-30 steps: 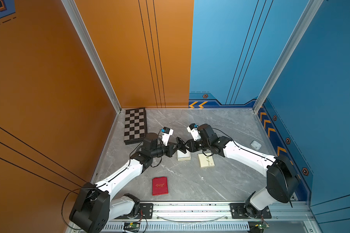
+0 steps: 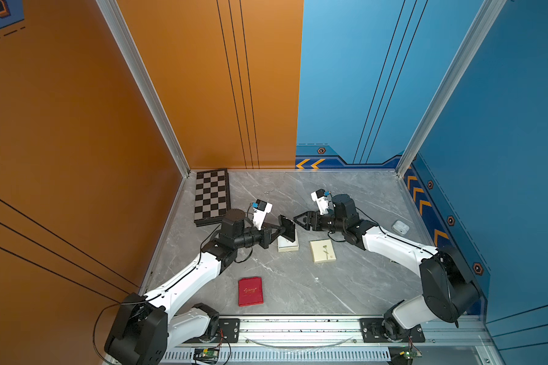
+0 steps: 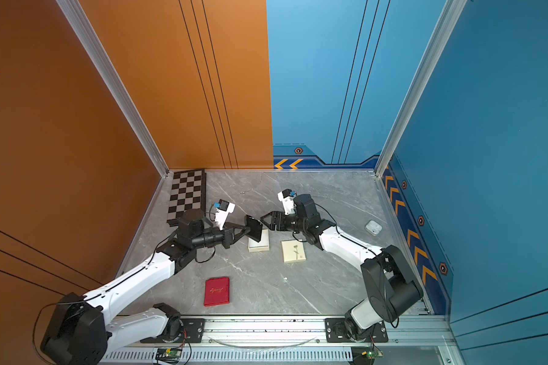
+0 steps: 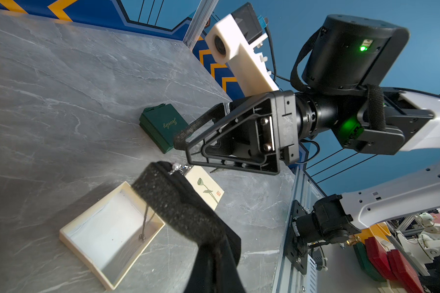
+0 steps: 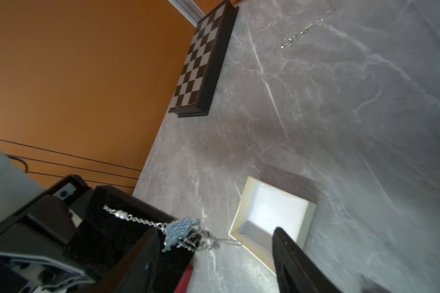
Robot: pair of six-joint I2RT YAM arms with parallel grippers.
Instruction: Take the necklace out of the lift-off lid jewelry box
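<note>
My left gripper (image 2: 280,228) is shut at the middle of the table, holding a black padded piece (image 4: 181,200) above the open cream box (image 5: 273,210). On that piece lies the silver necklace (image 5: 181,232) with a pale blue bead-like cluster; a chain dangles from it toward the box, whose white floor shows. My right gripper (image 2: 301,220) stands open just to the right of the padded piece, nothing visible between its fingers. The cream lid (image 2: 323,250) with a flower print lies right of the box.
A checkered board (image 2: 210,197) is at the back left, a red box (image 2: 250,290) at the front left, a green box (image 4: 161,124) behind my right gripper. A second chain (image 5: 303,31) lies at the back; a small white object (image 2: 400,227) is far right.
My right gripper has backed up and to the right from the black piece, which shows more fully now. The left arm has barely moved.
</note>
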